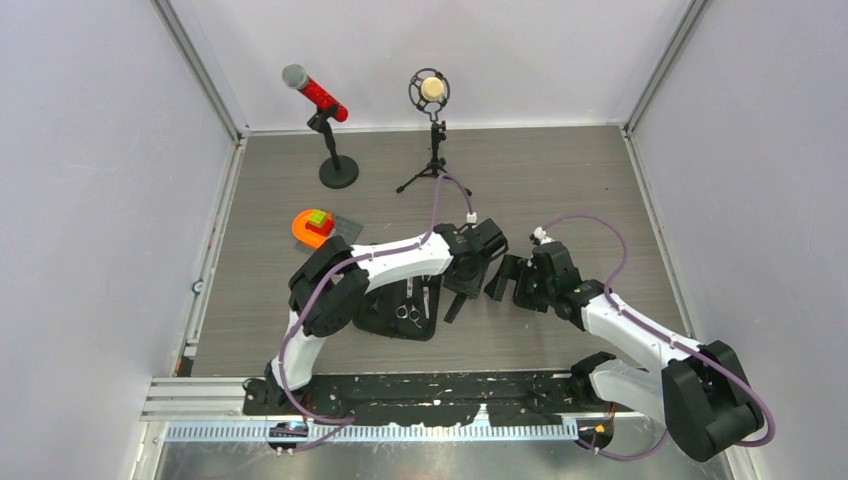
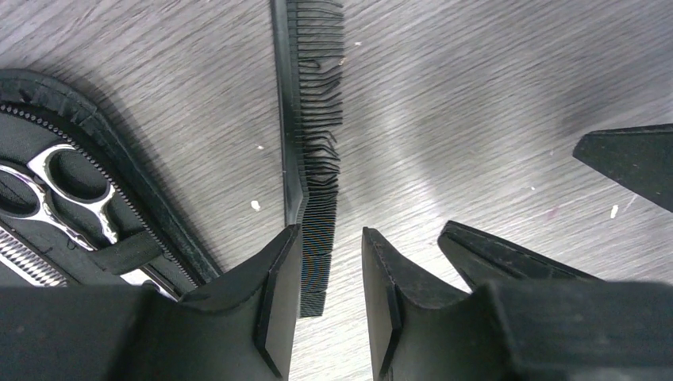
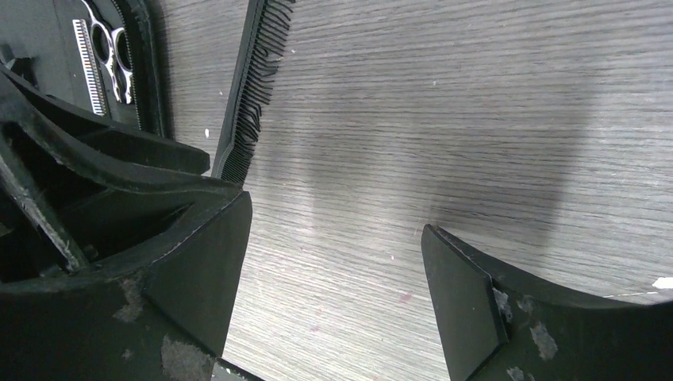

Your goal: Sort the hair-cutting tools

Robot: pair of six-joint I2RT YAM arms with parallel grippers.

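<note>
A black comb (image 2: 290, 119) with several bent teeth lies on the table, just right of the black zip case (image 2: 171, 230). My left gripper points down over the comb's finer-toothed end, open, with that end showing in the gap between its fingers. No grip shows. Inside the case are silver scissors (image 1: 403, 312) and other slim tools; the left arm hides part of it in the top view. To the right of the comb, my right gripper stands open and empty, its fingers spread over bare table.
Both grippers are close together, the left one's fingers (image 3: 159, 178) crossing the right wrist view. A red microphone (image 1: 322, 97) and a second microphone (image 1: 432, 90) stand at the back. An orange item (image 1: 308, 230) sits left of the case. The table's right side is clear.
</note>
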